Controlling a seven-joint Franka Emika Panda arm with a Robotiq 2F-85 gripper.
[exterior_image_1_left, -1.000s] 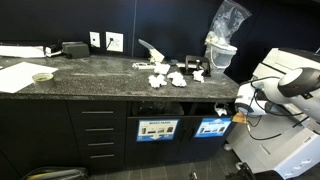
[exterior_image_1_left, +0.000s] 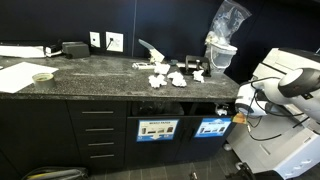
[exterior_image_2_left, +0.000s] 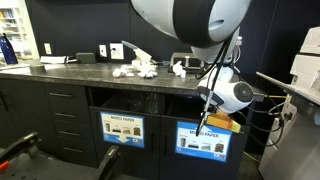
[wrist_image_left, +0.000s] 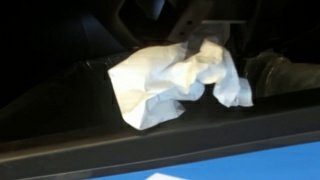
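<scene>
A crumpled white paper (wrist_image_left: 158, 88) fills the middle of the wrist view, just above the dark front edge of a bin opening. My gripper is at the paper's upper right side, its fingers mostly dark or covered by the paper, so its hold on the paper is unclear. In exterior view 2 the arm reaches down from above, and its white wrist (exterior_image_2_left: 232, 96) is at the opening over the right-hand bin, marked with a blue mixed paper sign (exterior_image_2_left: 203, 141).
Several crumpled white papers (exterior_image_1_left: 177, 79) lie on the dark countertop (exterior_image_1_left: 90, 78). Another blue sign (exterior_image_1_left: 156, 130) marks the left bin. A clear bag (exterior_image_1_left: 229, 20) stands at the counter's back right. Drawers (exterior_image_1_left: 99, 132) are at the left, and cables hang beside the arm.
Around the right bin opening the white patch looks slightly different near the gripper; the arm itself has hardly moved. Papers on the counter are unchanged.
</scene>
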